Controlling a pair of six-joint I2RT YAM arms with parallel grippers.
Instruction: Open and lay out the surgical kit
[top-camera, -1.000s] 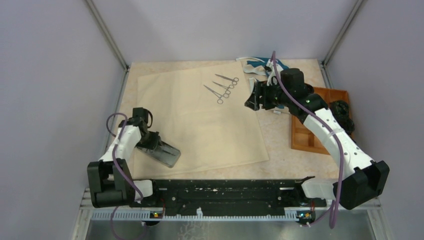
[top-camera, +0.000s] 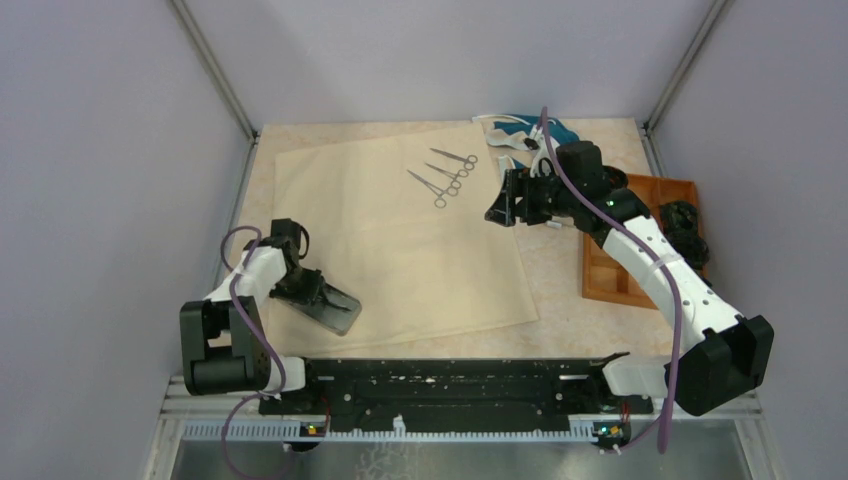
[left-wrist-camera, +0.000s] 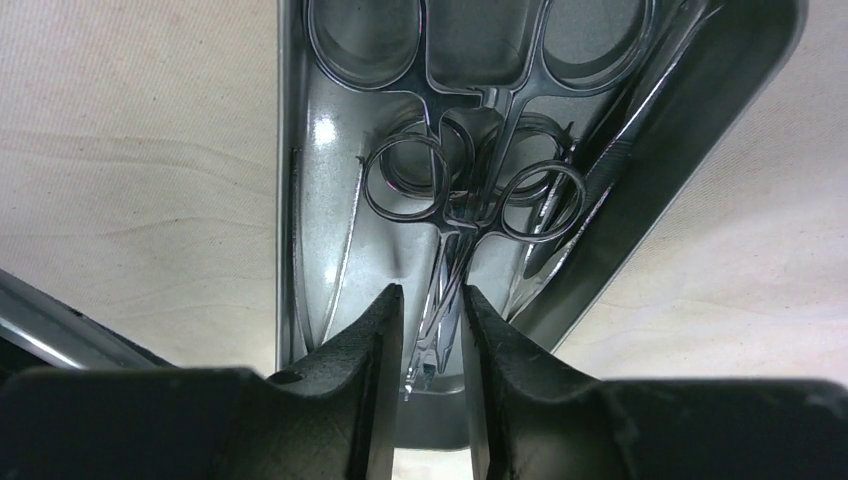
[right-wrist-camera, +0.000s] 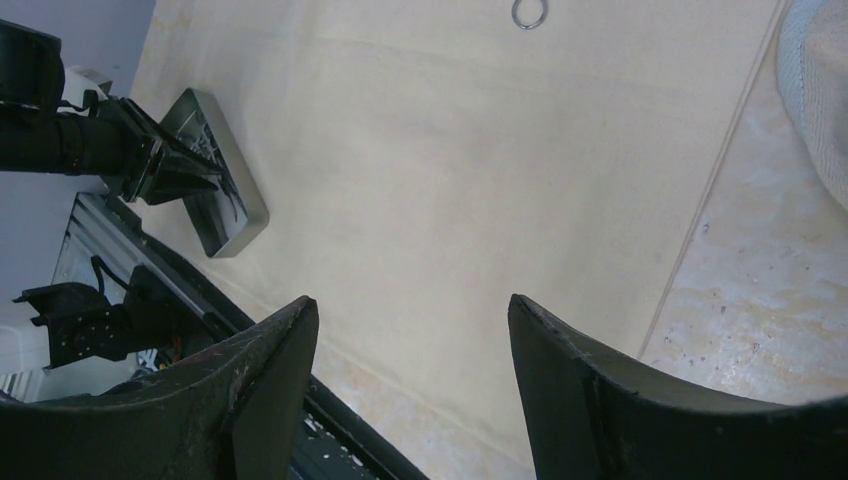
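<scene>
The metal kit tray (top-camera: 340, 315) lies at the lower left of the cream cloth (top-camera: 420, 260). In the left wrist view it holds ringed scissor-like instruments (left-wrist-camera: 540, 230) and slimmer tools along its sides. My left gripper is over the tray, its fingers slightly apart above the crossed shanks; whether it grips any is unclear. Three ringed instruments (top-camera: 443, 192) lie in a staggered row at the cloth's upper right. My right gripper hangs open over the cloth's right part, nothing between its fingers.
A wooden compartment box (top-camera: 605, 280) with dark contents stands at the right. Teal and white fabric (top-camera: 510, 138) lies at the back right, partly behind my right arm. The cloth's middle is clear.
My left arm has shifted slightly forward and right over the tray. The right arm has moved only slightly. The laid-out instruments are unchanged.
</scene>
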